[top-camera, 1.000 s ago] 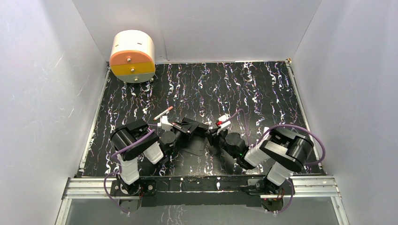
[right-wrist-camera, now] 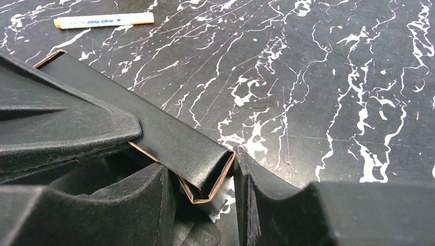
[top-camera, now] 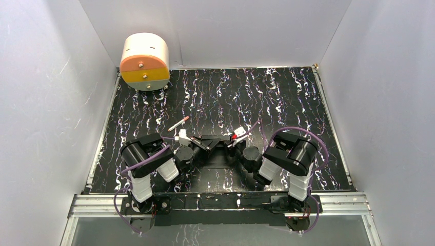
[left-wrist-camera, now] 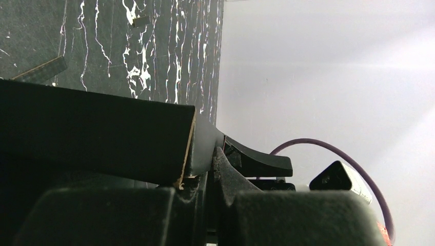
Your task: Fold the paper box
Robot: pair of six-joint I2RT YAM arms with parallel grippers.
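The black paper box (top-camera: pixel 215 159) sits at the front middle of the table, mostly hidden by the grippers. Its far side stands as a raised wall (right-wrist-camera: pixel 169 128) with a folded end showing brown cardboard edges. My left gripper is shut beside that wall's corner; whether a thin layer of card lies between its fingers cannot be told. In the right wrist view, a finger (right-wrist-camera: pixel 66 120) of the left gripper lies against the wall. My right gripper is part open, its fingers on either side of the wall's folded end.
An orange-capped marker (top-camera: pixel 178 124) lies behind the left gripper. A small drawer cabinet (top-camera: pixel 145 61) stands at the back left. The table (top-camera: pixel 277 97) is clear at the back and right.
The box has turned from a slant to nearly square with the table's front and shifted slightly right. My right arm has swung inward, its gripper edging left; the left arm has barely moved.
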